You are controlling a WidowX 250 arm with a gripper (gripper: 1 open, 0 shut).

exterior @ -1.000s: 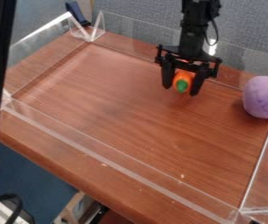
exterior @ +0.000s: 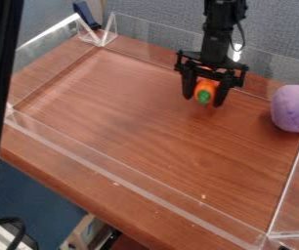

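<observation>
The black gripper is at the back right of the wooden table, hanging low over an orange object with a green end. That object sits between or just behind the fingers; whether they are closed on it is hard to tell at this size. A purple round object rests to the right, apart from the gripper, near the right edge.
Clear low walls border the wooden table. The left and middle of the surface are bare. A grey wall stands behind, and a dark post runs down the left of the view.
The gripper and the orange object have shifted very slightly to the right. The purple object has not moved.
</observation>
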